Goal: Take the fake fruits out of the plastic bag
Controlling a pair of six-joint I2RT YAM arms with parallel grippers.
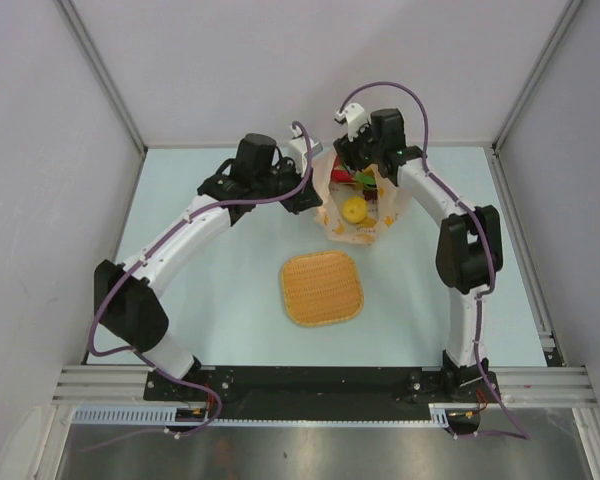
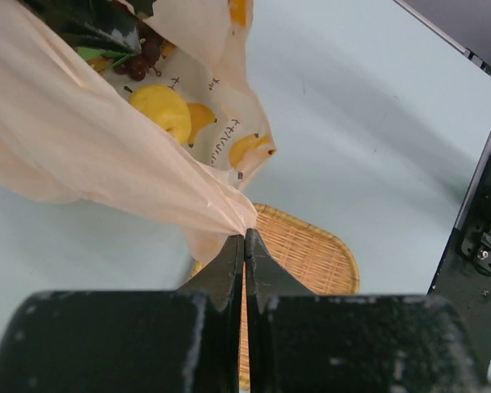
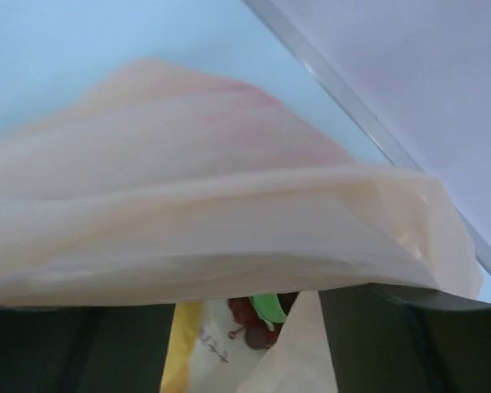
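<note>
My left gripper [image 1: 308, 203] is shut on the left edge of the pale plastic bag [image 1: 377, 235]; the left wrist view shows the film of the bag [image 2: 147, 155] pinched at its fingertips. Inside the bag are a round yellow fruit [image 1: 354, 209], a red piece [image 1: 342, 175] and something green [image 1: 364, 178]. Dark grapes [image 2: 147, 51] lie behind the yellow fruit. Over the back of the bag, my right gripper [image 1: 350, 157] is open. Its dark fingers [image 3: 114, 344] stand apart behind a blurred fold of bag [image 3: 213, 229], and grapes [image 3: 258, 332] show beyond the gap.
An empty tan basket [image 1: 321, 288] rests on the table in front of the bag. Clear table [image 1: 210, 290] lies left and right of the basket. A wall and table edge stand close behind the bag.
</note>
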